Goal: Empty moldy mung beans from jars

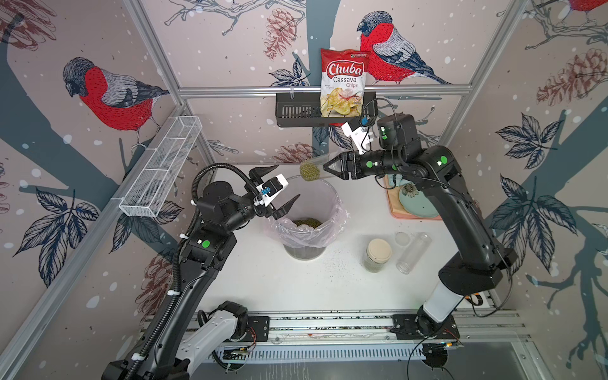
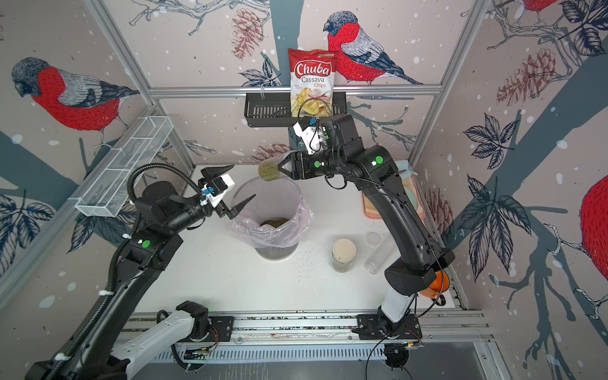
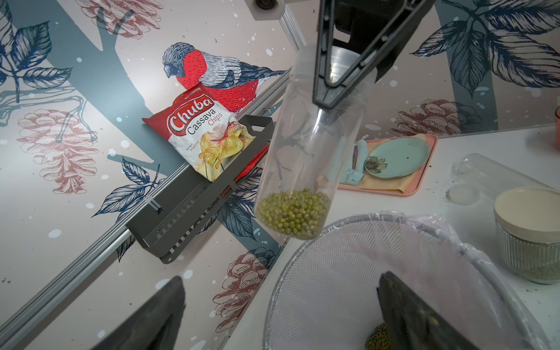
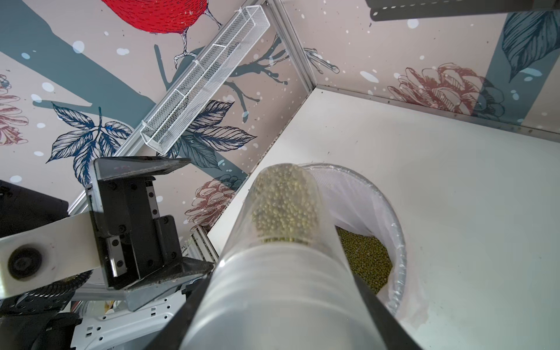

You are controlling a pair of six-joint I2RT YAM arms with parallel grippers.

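Observation:
My right gripper [image 1: 337, 166] is shut on a clear plastic jar [image 3: 297, 151] with green mung beans [image 3: 291, 213] in its bottom, held tilted above a bin lined with a pink bag [image 1: 310, 234]; more beans [image 4: 364, 259] lie inside the bin. My left gripper [image 1: 285, 186] is open at the bin's left, below and left of the held jar, with nothing between its fingers. A lidded glass jar [image 1: 378, 252] stands to the bin's right, beside an empty clear jar [image 1: 411, 256] lying on its side and a clear lid [image 1: 402, 238].
A pink tray [image 3: 402, 189] with plates stands at the back right. An orange cup [image 2: 435, 281] is at the front right. A black shelf with a chips bag [image 1: 342, 82] hangs on the back wall, a white wire rack [image 1: 158, 167] on the left. The front table is otherwise clear.

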